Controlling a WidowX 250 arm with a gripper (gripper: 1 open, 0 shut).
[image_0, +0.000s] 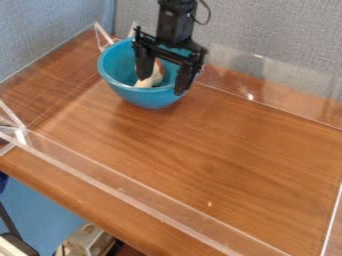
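A blue bowl (123, 78) sits at the back left of the wooden tray floor. A pale, light-tan object (150, 79) lies inside it, partly hidden. My black gripper (164, 68) is over the bowl, open, with its fingers reaching down around the area of the pale object; whether they touch it cannot be told.
The wooden floor (221, 170) is clear in front and to the right. Clear low walls edge it, with grey padded panels (281, 50) behind and at the left.
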